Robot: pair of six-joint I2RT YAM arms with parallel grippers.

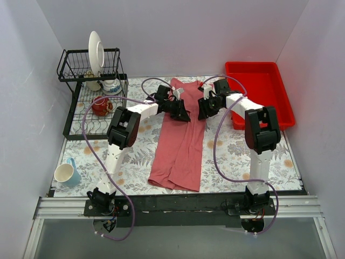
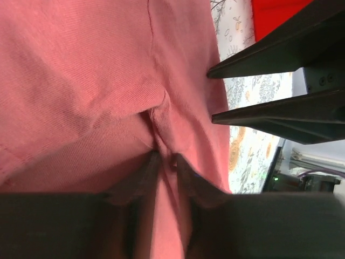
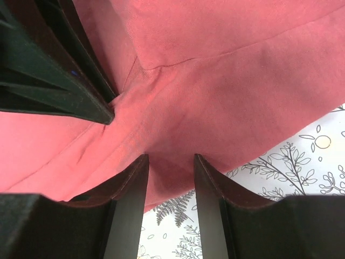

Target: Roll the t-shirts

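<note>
A pink-red t-shirt (image 1: 178, 156) lies lengthwise on the patterned table, folded into a long strip with a crease down its middle. Over its upper part is my left gripper (image 1: 188, 118), its fingers low against the cloth. My right gripper (image 1: 201, 114) hovers at the shirt's right edge, close to the left one. In the right wrist view, the right fingers (image 3: 129, 199) stand apart above the cloth near its border, nothing between them. Blurred left fingers (image 2: 129, 205) fill the bottom of the left wrist view, a small gap between them over a fold.
A red bin (image 1: 259, 94) stands at the back right. On the left are a black dish rack (image 1: 73, 121) with dishes and a light-blue mug (image 1: 67, 172). Table is clear on both sides of the shirt's lower half.
</note>
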